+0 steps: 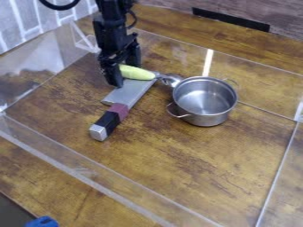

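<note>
My black gripper point(119, 60) reaches down from the top over a pale yellow-green oblong object point(137, 74), which lies across the grey blade of a cleaver point(128, 92) with a dark handle point(112, 121). The fingers are at the object's left end; whether they hold it is hard to tell.
A steel pot point(203, 100) with handles stands to the right, close by the yellow-green object. The wooden table point(213, 177) is otherwise clear at the front and right. A blue item point(41, 222) sits at the bottom left corner.
</note>
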